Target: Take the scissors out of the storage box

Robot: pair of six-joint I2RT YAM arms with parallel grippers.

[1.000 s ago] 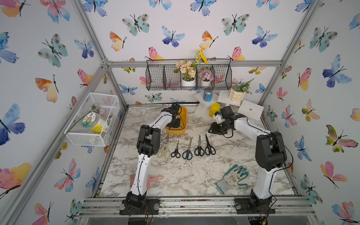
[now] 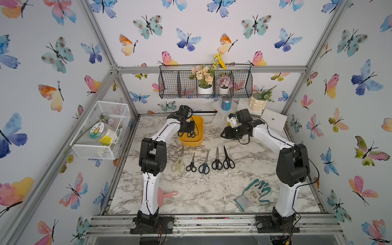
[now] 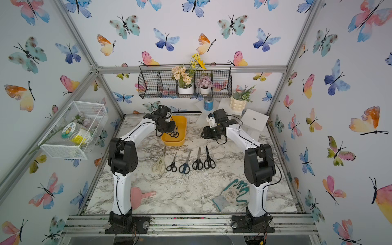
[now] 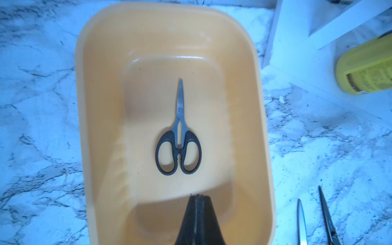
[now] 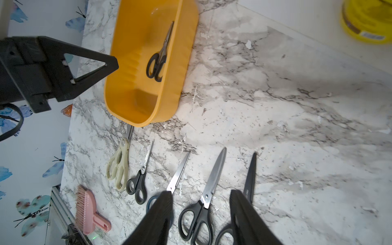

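Note:
Small scissors point(image 4: 178, 152) with dark handles lie flat on the floor of the yellow storage box point(image 4: 255, 134), blades toward its far end. Above the near part of the box is my left gripper, its fingers together and nothing visible between them; the scissors lie ahead of the tips, apart from them. My right gripper is partly open with nothing held, above the table to the right of the box point(image 5: 173, 89). In the right wrist view the scissors in the box point(image 5: 158, 61) show beside the left gripper's fingers point(image 5: 98, 67).
Several scissors lie in a row in front of the box, including a cream-handled pair point(image 2: 178, 164) and a black-handled pair point(image 2: 229, 163). A yellow bottle point(image 5: 369, 20) stands behind right. A glove point(image 2: 255, 192) and pink brush point(image 2: 163, 196) lie nearer the front edge.
My left gripper has moved up and slightly left, uncovering the scissors in the box. Its fingers have closed without catching the small scissors, which remain on the floor of the yellow storage box. My right arm has shifted a little left and back, now covering much of the yellow bottle.

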